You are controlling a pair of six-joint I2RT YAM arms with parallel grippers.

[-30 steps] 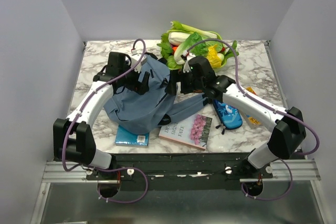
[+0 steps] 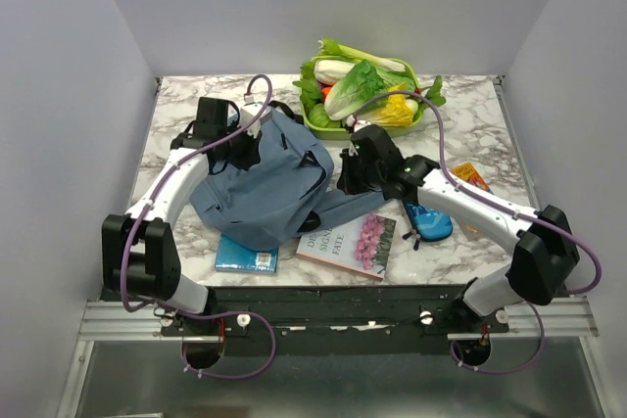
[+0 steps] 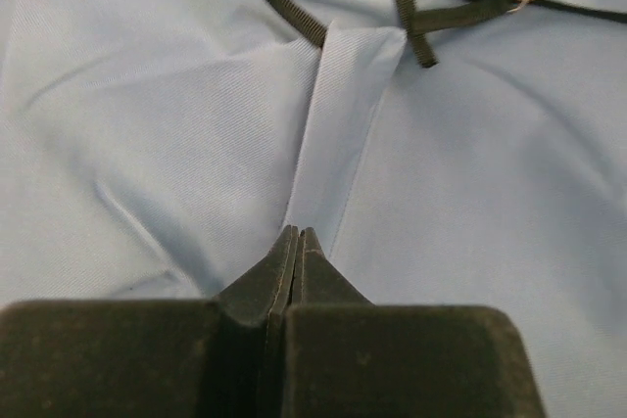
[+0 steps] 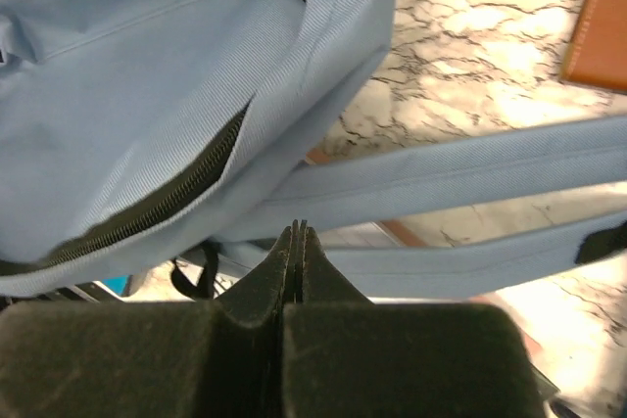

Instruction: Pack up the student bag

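The blue-grey bag (image 2: 265,183) lies flat on the marble table, its straps (image 2: 358,206) stretching to the right. Over its upper left part my left gripper (image 2: 245,163) hovers shut, with only bag cloth (image 3: 176,144) below its tips. My right gripper (image 2: 343,188) is shut with nothing between its fingers. It stands to the right of the bag's body; in the right wrist view the zipped edge (image 4: 167,198) lies outside its tips. The flower-cover book (image 2: 343,245), the blue book (image 2: 240,256) and the blue pencil case (image 2: 431,223) lie around the bag.
A green basket (image 2: 338,131) of vegetables stands at the back. An orange packet (image 2: 471,176) lies partly beneath the right arm. Free marble shows at the back right and the far left.
Both grippers have gone from open to shut. The right one has moved rightward, off the bag's edge; the left has shifted slightly. My right gripper missed the bag's zipped edge: its fingers closed without catching any of the cloth. The bag stays about where it was.
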